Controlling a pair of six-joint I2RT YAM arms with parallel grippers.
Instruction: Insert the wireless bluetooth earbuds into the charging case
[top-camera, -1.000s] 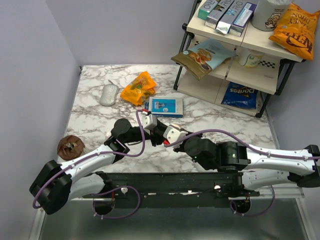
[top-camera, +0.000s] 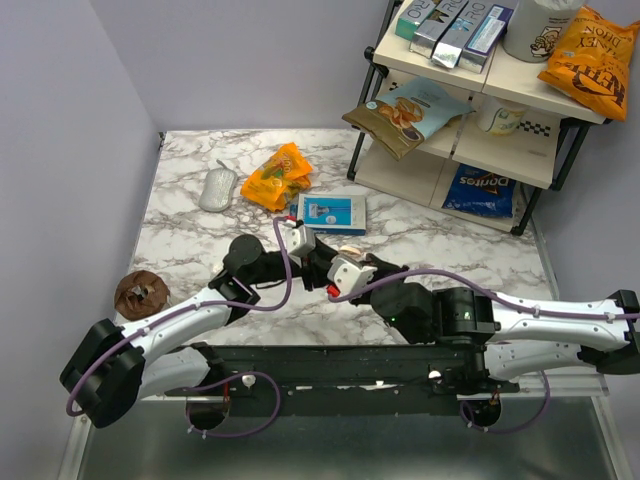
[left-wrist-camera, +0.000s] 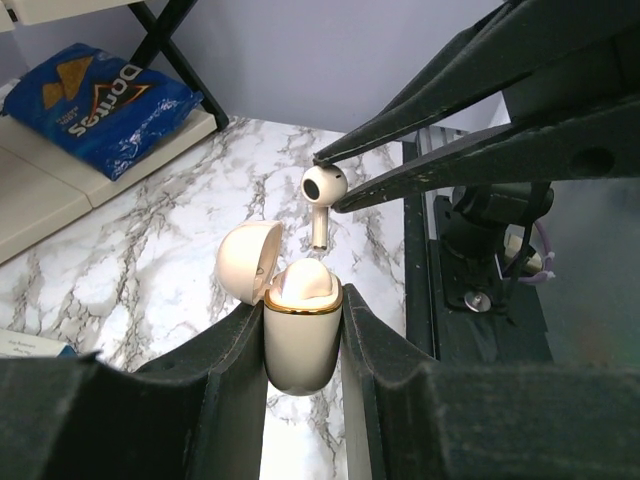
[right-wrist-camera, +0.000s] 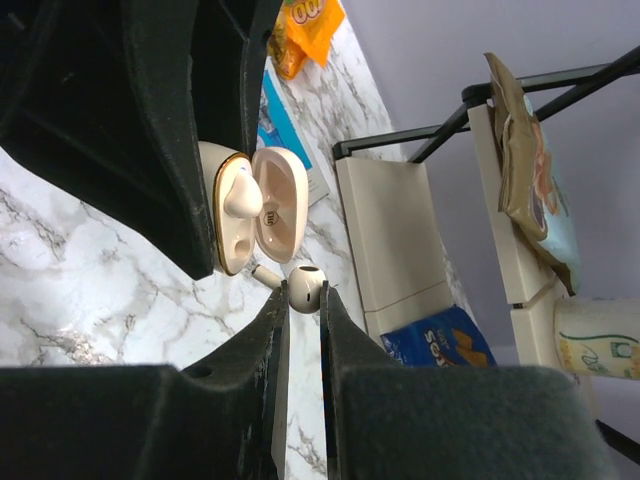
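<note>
In the left wrist view, my left gripper is shut on the white charging case (left-wrist-camera: 302, 350), which has a gold rim. Its lid (left-wrist-camera: 246, 262) stands open, and one earbud (left-wrist-camera: 305, 284) sits in a slot. The right wrist view shows an empty round hole in the case (right-wrist-camera: 240, 248) below that seated bud. My right gripper pinches the second white earbud (right-wrist-camera: 304, 289) at its fingertips. That bud is apart from the case, its stem (left-wrist-camera: 320, 228) hanging down in the left wrist view. From above, the arms mostly hide these parts.
Behind the grippers, a blue-and-white box (top-camera: 332, 214), an orange bag (top-camera: 278, 178) and a grey pouch (top-camera: 218, 188) lie on the marble table. A loaded shelf (top-camera: 440, 190) stands at the back right. The table's right part is clear.
In the top view the right arm has shifted very slightly near its gripper. The left arm and the table items look unchanged.
</note>
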